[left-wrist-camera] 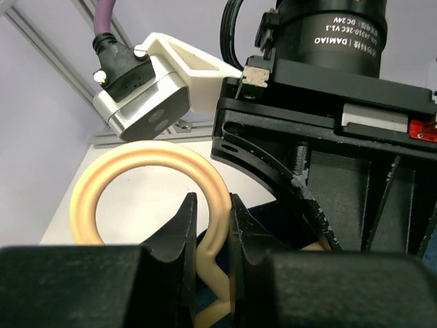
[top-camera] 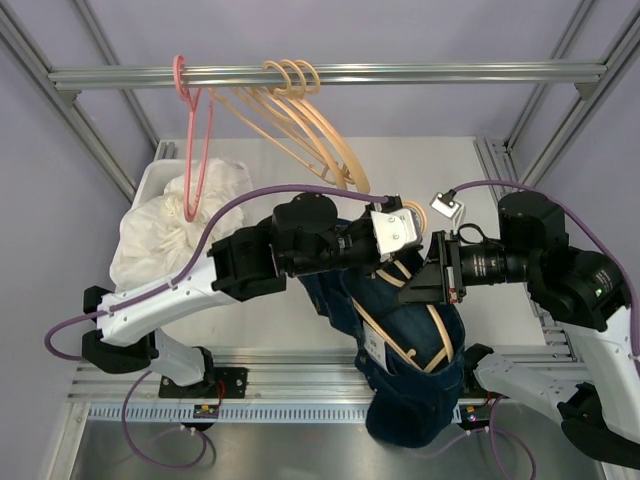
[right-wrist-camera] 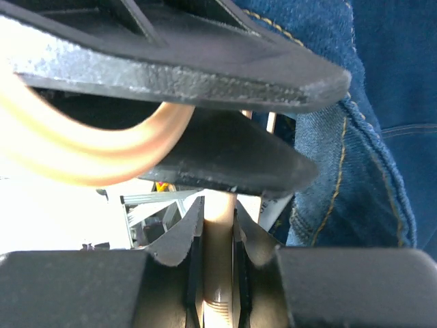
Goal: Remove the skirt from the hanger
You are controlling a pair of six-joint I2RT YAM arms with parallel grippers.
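Observation:
The dark blue denim skirt (top-camera: 405,400) hangs below both grippers, beige hanger (top-camera: 436,330) bars showing over it. In the left wrist view, my left gripper is shut on the hanger near its round hook (left-wrist-camera: 150,152). My right gripper is shut on a light beige bar of the hanger in its wrist view, beside folded denim (right-wrist-camera: 341,178), just below the black fingers of the left gripper. From above, the two grippers are close together, partly hiding the hook.
A steel rail (top-camera: 440,73) across the back carries several beige hangers (top-camera: 330,140) and a pink hanger (top-camera: 192,150). A white bin with crumpled white cloth (top-camera: 160,240) stands at the left.

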